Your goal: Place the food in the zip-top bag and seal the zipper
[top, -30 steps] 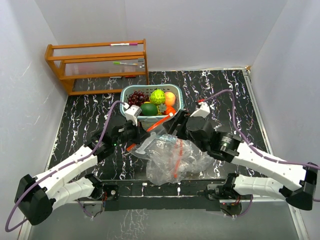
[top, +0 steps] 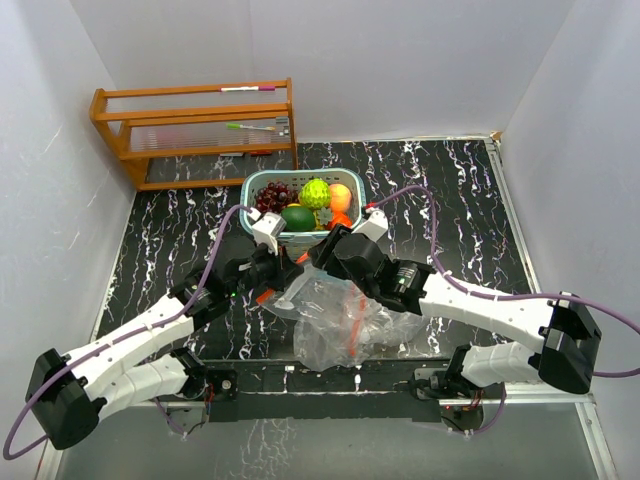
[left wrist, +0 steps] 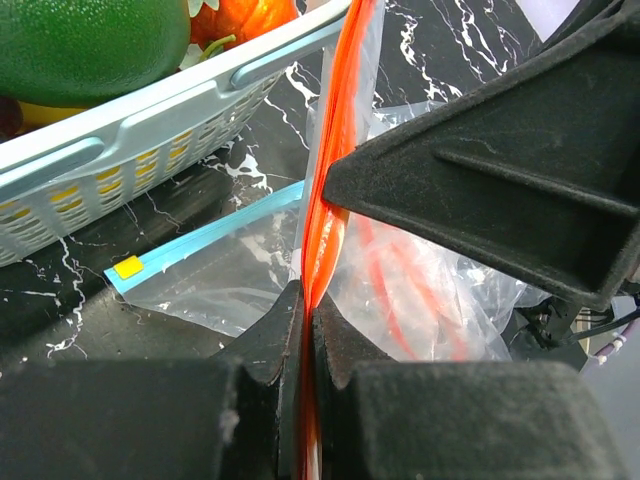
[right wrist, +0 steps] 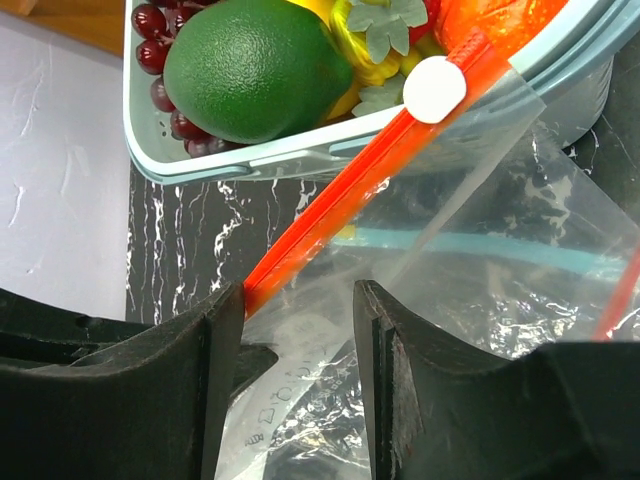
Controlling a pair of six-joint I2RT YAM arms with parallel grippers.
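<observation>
A zip top bag (top: 340,325) with an orange zipper strip (right wrist: 330,210) lies crumpled below the basket. My left gripper is shut on that orange strip, which runs up between its fingertips. My right gripper is part open beside the strip, one fingertip at the orange edge and the other over clear plastic. A white round slider (right wrist: 435,90) sits at the strip's upper end. The food, including a green avocado (right wrist: 258,78), grapes (top: 275,197) and an apple (top: 340,198), is in a pale basket (top: 253,180).
A wooden rack (top: 130,130) with markers stands at back left. A blue zipper strip (left wrist: 220,230) with a yellow slider lies on the dark marble surface. Bare surface shows at right (top: 465,240) and left.
My right gripper and arm have moved left toward my left gripper and the orange strip. My left gripper holds its place.
</observation>
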